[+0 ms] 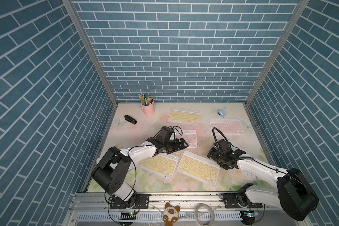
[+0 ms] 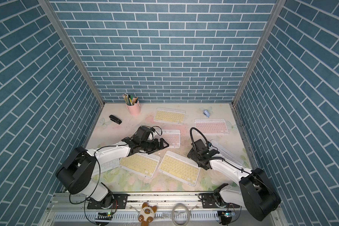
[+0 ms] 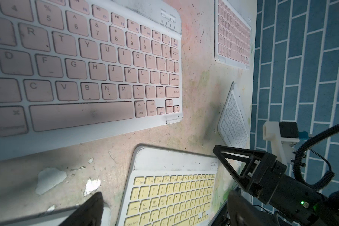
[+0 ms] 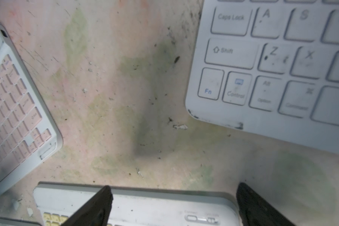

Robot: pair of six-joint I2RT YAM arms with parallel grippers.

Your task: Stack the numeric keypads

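Note:
Several keyboards lie flat, apart: yellow ones (image 1: 197, 168), pink ones (image 1: 226, 126) and white ones (image 2: 226, 152). My left gripper (image 1: 179, 146) hangs above the gap between the middle pink keyboard and the front yellow ones; its fingers look parted, with nothing seen held. My right gripper is open, above the table between the right yellow keyboard and the right white one, nothing between its fingers.
A pink pen cup (image 1: 148, 109) and black stapler (image 1: 130, 119) stand back left; a small blue object (image 1: 221, 113) lies back right. The left middle of the table is fairly clear.

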